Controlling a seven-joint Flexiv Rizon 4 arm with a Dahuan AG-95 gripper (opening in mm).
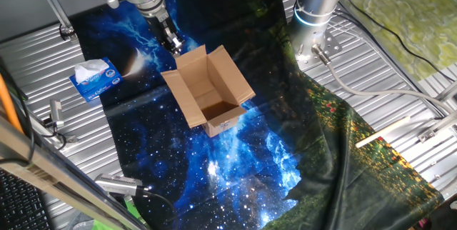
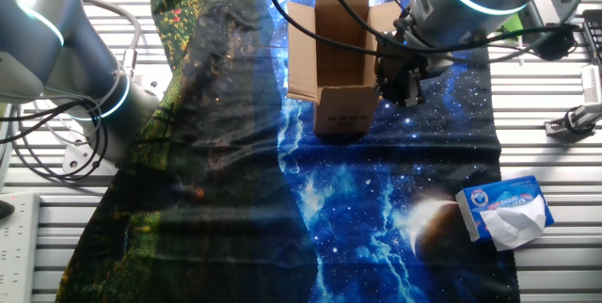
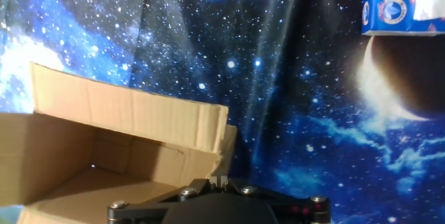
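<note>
An open cardboard box [image 1: 207, 91] stands on the galaxy-print cloth with its flaps spread and no contents visible. In exterior view 1, my gripper [image 1: 177, 48] is at the outer side of the box's far flap [image 1: 191, 58], at its upper corner. From exterior view 2, the gripper [image 2: 404, 94] appears right beside the box [image 2: 345, 105]. The wrist view has the gripper at the bottom edge, its small fingertips close together, by the corner of a flap [image 3: 132, 109]. Nothing shows between them; whether they touch the cardboard is unclear.
A blue tissue box [image 1: 96, 81] lies on the cloth's edge, well clear of the carton. My own arm's base [image 1: 310, 41] stands at the cloth's opposite side. Dark cables cross above the carton in exterior view 2. Much of the cloth [image 1: 235, 180] is bare.
</note>
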